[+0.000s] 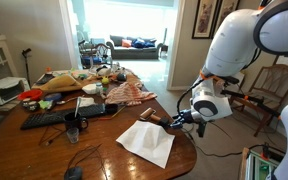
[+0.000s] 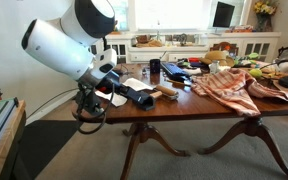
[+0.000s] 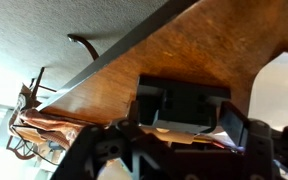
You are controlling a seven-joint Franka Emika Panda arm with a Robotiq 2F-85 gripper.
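In the wrist view a small black block-like object (image 3: 189,88) lies on the wooden table, close to its edge. My gripper is over it, with a dark fingertip near each of its short ends. The fingers stand part way apart; whether the fingers touch the object cannot be made out. From exterior view 1 the gripper (image 1: 171,124) is low at the table's right edge, its tips partly lost against dark shapes. Exterior view 2 has the arm reaching in from the left, with the gripper (image 2: 130,93) at the table's near edge.
A white paper sheet (image 1: 147,142) lies beside the gripper. A black mug (image 1: 75,125), a keyboard (image 1: 47,118) and an orange-striped cloth (image 1: 60,82) are farther off. The table's front left is mostly clear apart from thin cables.
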